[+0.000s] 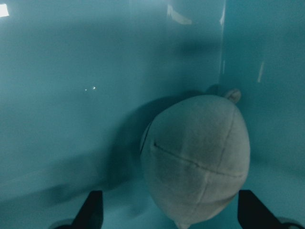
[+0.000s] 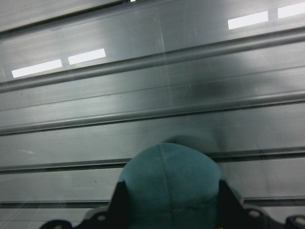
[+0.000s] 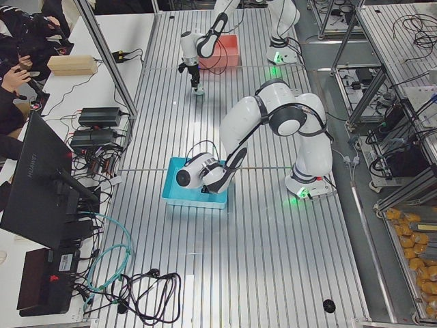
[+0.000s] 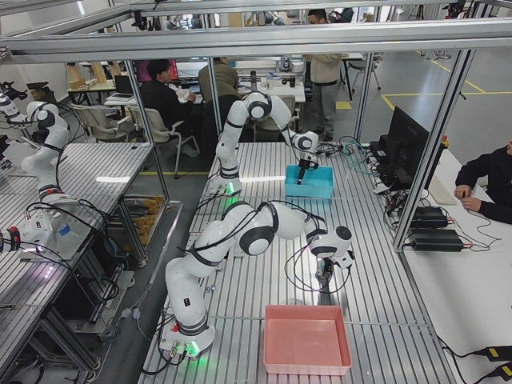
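A grey plush toy [image 1: 195, 162] with a seam and small tab lies in the blue bin [image 3: 194, 199]. My left gripper is down in the bin, its fingers open on either side of the toy's lower part; the arm hides it in the left camera view. My right gripper is over the slatted table with a teal plush toy [image 2: 169, 176] between its fingers, pressed against both sides; whether it lifts the toy clear of the table is hard to tell.
A pink bin [image 4: 306, 340] stands beside the right arm. The slatted table [image 3: 252, 260] is largely clear. A monitor [image 3: 37, 181], power boxes and loose cables line one side, near a metal post.
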